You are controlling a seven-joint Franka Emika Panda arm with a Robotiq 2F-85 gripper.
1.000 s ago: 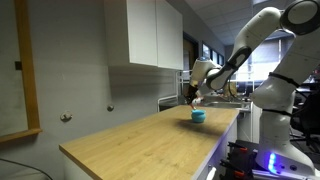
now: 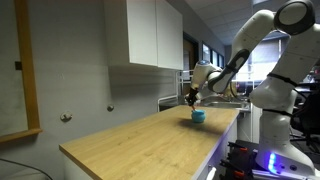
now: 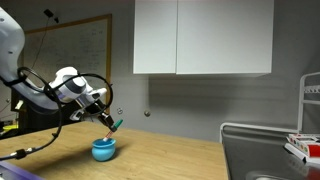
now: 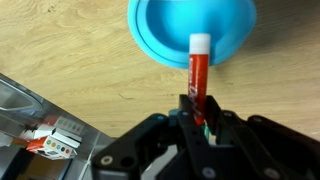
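Note:
My gripper is shut on an orange-red stick-like object (image 4: pixel 198 76) with a white tip; a bit of green shows at its other end, between the fingers. In exterior view 2, the object (image 3: pixel 109 134) slants with its green end (image 3: pixel 117 124) uppermost, just above the blue bowl (image 3: pixel 103 152). From the wrist, the white tip overlaps the near part of the blue bowl (image 4: pixel 190 22), and the inside that shows looks empty. Whether the tip is above the rim or within it, I cannot tell. The gripper (image 2: pixel 191 99) hangs over the bowl (image 2: pixel 198 116) in exterior view 1.
The wooden counter (image 2: pixel 130 138) is long and bare to the left of the bowl. White cabinets (image 2: pixel 146 35) hang above it. A metal sink (image 3: pixel 258 166) and a white rack with boxes (image 3: pixel 304 146) lie to the right in exterior view 2.

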